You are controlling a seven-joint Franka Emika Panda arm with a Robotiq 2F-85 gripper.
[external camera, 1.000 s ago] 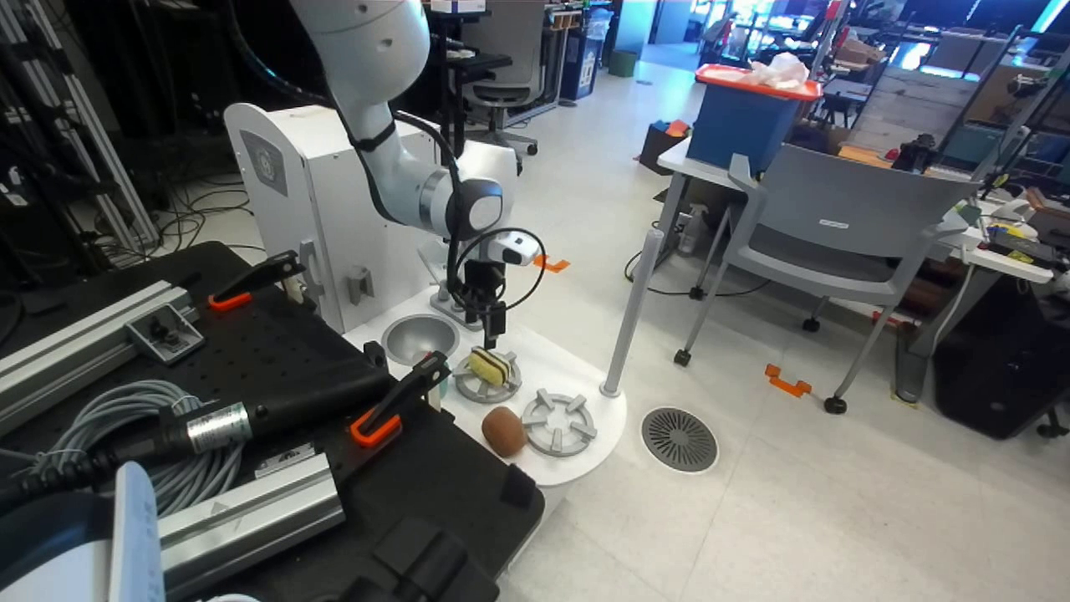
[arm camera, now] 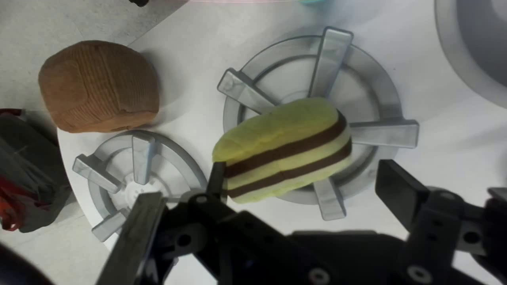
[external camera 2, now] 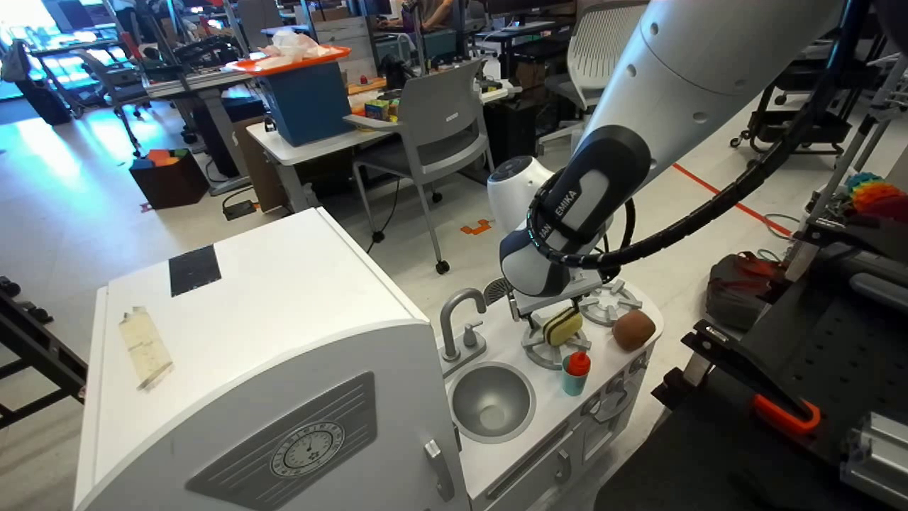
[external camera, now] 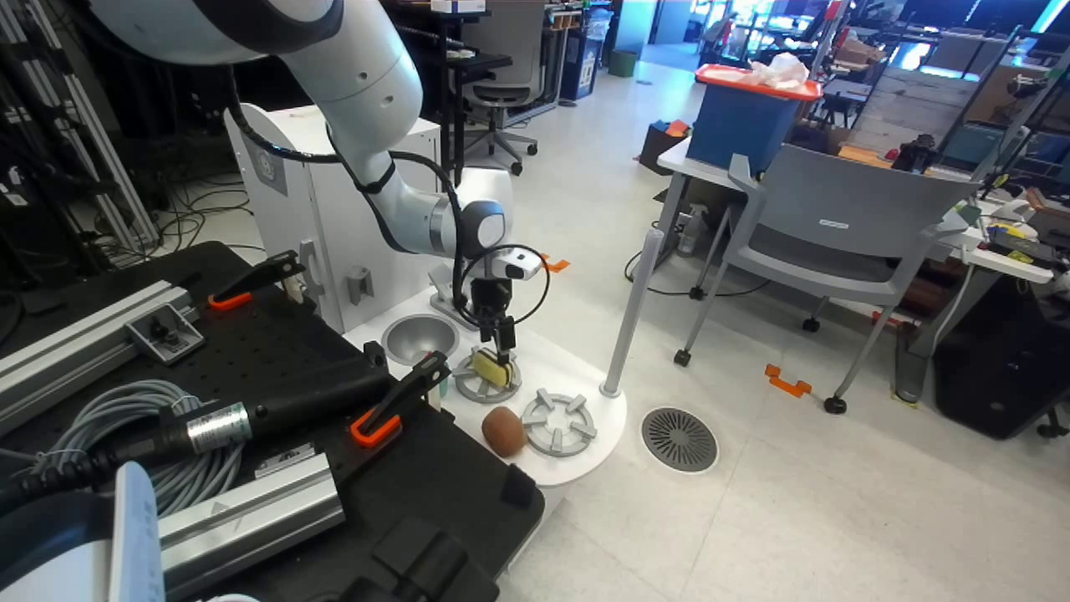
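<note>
In the wrist view a yellow plush with two brown stripes (arm camera: 285, 147) rests on a grey toy burner (arm camera: 385, 90), lying at a slant across its prongs. My gripper is open, its black fingers set wide apart, with the near long side of the plush just beyond them. The left finger overlaps the plush's left end in this view; whether they touch I cannot tell. From exterior view 1, the gripper (external camera: 496, 346) hangs right over the striped plush (external camera: 491, 368). A brown plush (arm camera: 100, 88) sits beside the second burner (arm camera: 138, 166).
The round grey sink (external camera 2: 491, 402) and its faucet (external camera 2: 460, 323) stand beside the burner. A teal cup with a red top (external camera 2: 575, 375) is at the counter's front edge. A grey post (external camera: 634, 311) rises at the counter's far edge.
My arm has come down, bringing the gripper lower, close against the striped plush. The plush and the other objects look to be where they were.
</note>
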